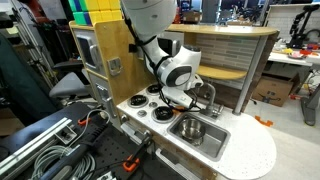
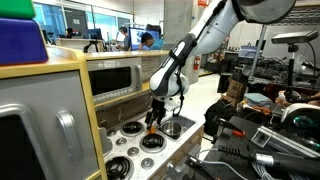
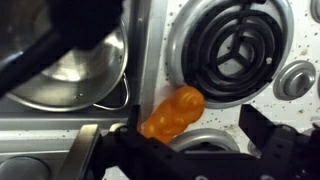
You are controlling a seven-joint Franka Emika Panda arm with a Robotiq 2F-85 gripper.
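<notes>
An orange, lumpy, rounded object (image 3: 175,115) lies on the narrow strip between the sink and the stove burners in the wrist view. It also shows as a small orange spot (image 2: 152,129) under the arm in exterior view 2. My gripper stands open above it, one dark finger on either side. The object's lower end is close to the left finger (image 3: 120,150). Whether either finger touches it, I cannot tell. A metal pot (image 3: 70,70) sits in the sink (image 1: 211,143), left of the object in the wrist view.
A black coil burner (image 3: 235,52) lies right beside the object, with control knobs (image 3: 296,80) along the stove's edge. A faucet (image 1: 211,97) rises behind the sink. Wooden shelves (image 1: 225,72) stand at the back, and the white counter (image 1: 248,150) at right is clear.
</notes>
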